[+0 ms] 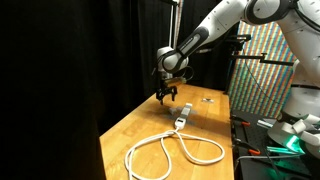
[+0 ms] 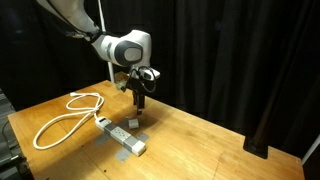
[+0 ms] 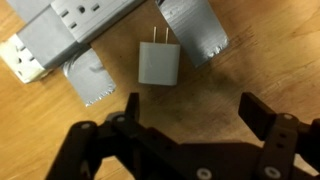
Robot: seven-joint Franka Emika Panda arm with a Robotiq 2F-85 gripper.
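A small grey plug [image 3: 158,65] with two thin metal prongs lies on the table, its prongs pointing to the top of the wrist view. Beside it is a white power strip [image 3: 65,38], also visible in exterior view 2 [image 2: 121,135] with the plug [image 2: 133,124] close by. My gripper is open, its fingers wide apart and only bare table seen between them. The plug sits just ahead of the fingertips, nearer the left one. From outside, the gripper [image 2: 138,107] hangs low above the table near the plug, apparently without touching it.
Silver tape pieces [image 3: 90,77] lie beside the strip and near the plug. A looped white cord [image 1: 131,153] covers the table's near part in exterior view 1. Bare tabletop [image 2: 220,150] spreads right of the strip in exterior view 2, where a dark object [image 2: 257,146] stands near the curtain.
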